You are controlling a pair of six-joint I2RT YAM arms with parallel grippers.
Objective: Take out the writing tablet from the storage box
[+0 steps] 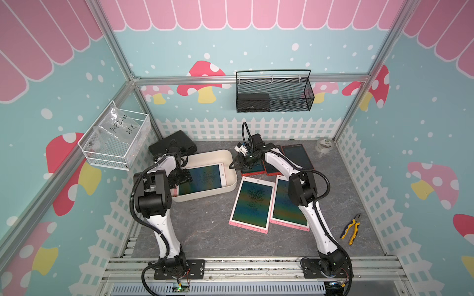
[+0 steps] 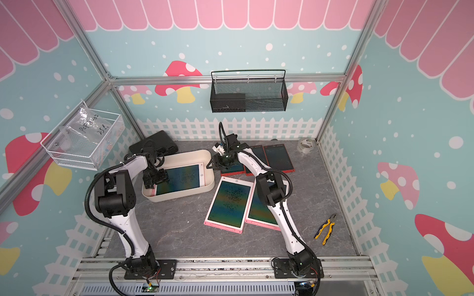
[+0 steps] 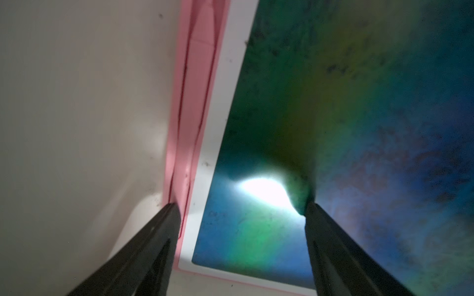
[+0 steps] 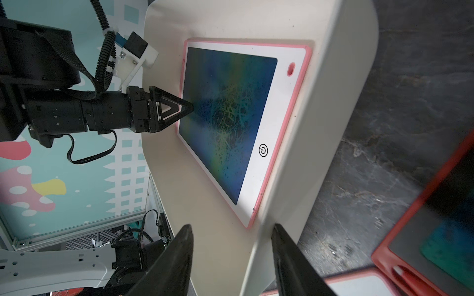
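Observation:
A cream storage box (image 1: 213, 194) stands at the left of the table. Flat inside it lies a writing tablet (image 4: 232, 108) with a white face, pink edge and dark screen. My left gripper is open over the tablet's left end. One finger (image 3: 148, 246) is by the pink edge, the other above the screen. In the right wrist view my right gripper has its fingers spread on either side of the box's right wall. Its right finger (image 4: 296, 264) looks close to the wall's outer face; whether it touches, I cannot tell.
Two pink-edged tablets lie right of the box. Red-framed tablets (image 1: 297, 157) lie behind them. A black lid-like object (image 1: 170, 142) rests behind the box, and yellow pliers (image 1: 351, 230) at the right. The table's front left is clear.

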